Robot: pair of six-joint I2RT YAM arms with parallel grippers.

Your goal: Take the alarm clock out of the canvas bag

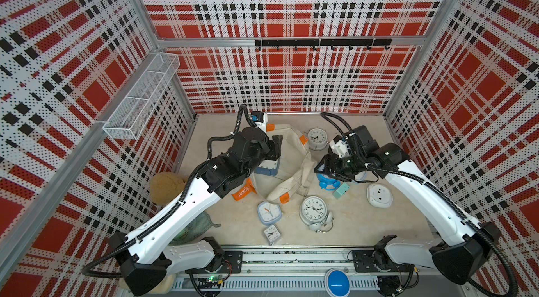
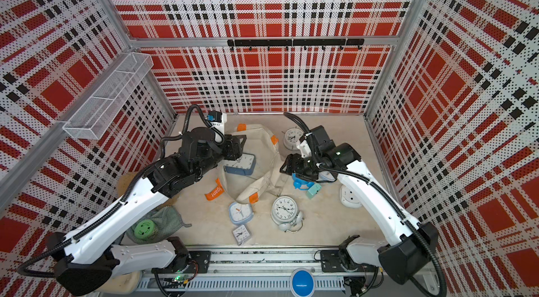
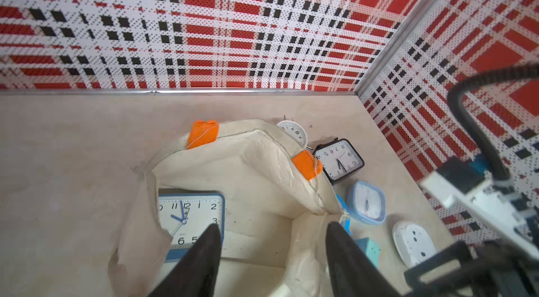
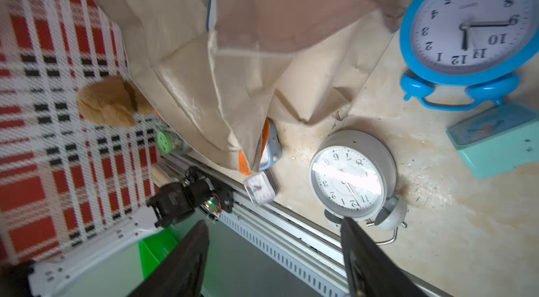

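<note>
The cream canvas bag (image 1: 293,148) with orange patches lies wide open in the middle of the table. Inside it, a rectangular blue-rimmed clock (image 3: 199,212) rests at the left side, partly covered by a bag fold. My left gripper hangs above the bag, its fingers apart and empty. A small square white clock (image 1: 272,234) lies outside near the front edge; the right wrist view shows this small clock (image 4: 260,187) too. Over the bag's right side, my right gripper is open with nothing between its fingers.
Around the bag stand several clocks: a large round white one (image 1: 313,208), a pale blue square one (image 1: 269,212), a blue one (image 4: 471,21) and a black-rimmed one (image 3: 339,159). A teal box (image 4: 497,136) sits to the right. Free table lies at front right.
</note>
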